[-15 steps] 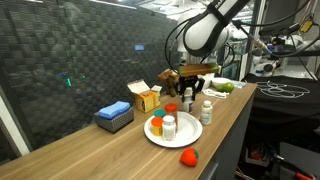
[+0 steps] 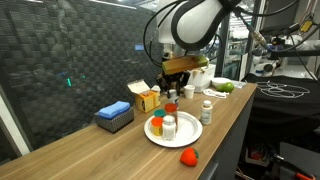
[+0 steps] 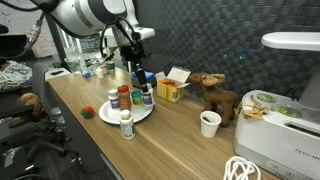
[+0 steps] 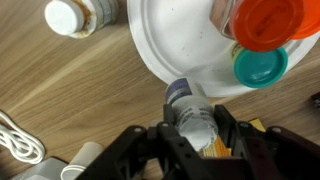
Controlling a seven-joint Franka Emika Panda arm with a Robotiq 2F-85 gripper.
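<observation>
My gripper is shut on a small white-capped bottle (image 4: 194, 118), its dark fingers on both sides of the cap. In the wrist view the bottle is beside the rim of a white plate (image 4: 150, 42). In the second exterior view the held bottle (image 3: 147, 96) is near the far side of the plate; whether it touches anything there I cannot tell. Several small jars and bottles stand on the plate, among them an orange-lidded jar (image 4: 265, 22) and a green-lidded jar (image 4: 260, 66).
Off the plate stands another white-capped bottle (image 3: 127, 125). A red toy strawberry (image 2: 189, 157) lies near the counter's front edge. Behind are a yellow box (image 2: 145, 97), a black basket with a blue cloth (image 2: 115, 112) and a white mug (image 3: 210, 123). The near left counter is clear in the first exterior view.
In the first exterior view my gripper has moved left with the bottle, from behind the plate's right side towards the jars. The things on the plate have not visibly moved.
</observation>
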